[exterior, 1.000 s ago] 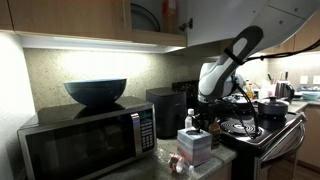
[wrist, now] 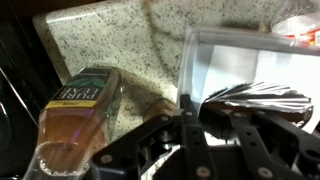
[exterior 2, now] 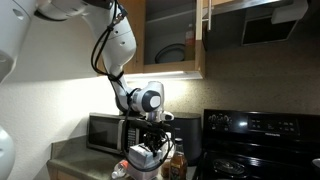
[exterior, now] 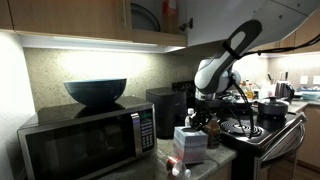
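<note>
A white box, like a tissue box, stands at the counter's front edge below my gripper. In the wrist view, the box fills the right side, with a thin white sheet showing in its opening. My dark fingers reach to that opening and are shut on the box's own rim; the exact grip is partly hidden. From exterior view 2, the arm stands over the box.
An amber-brown bottle with a label stands close beside the gripper. A red-and-white packet lies at the box's front left. A microwave stands left, a stove right.
The white box has shifted left with my gripper. The packet at its foot has shifted too.
</note>
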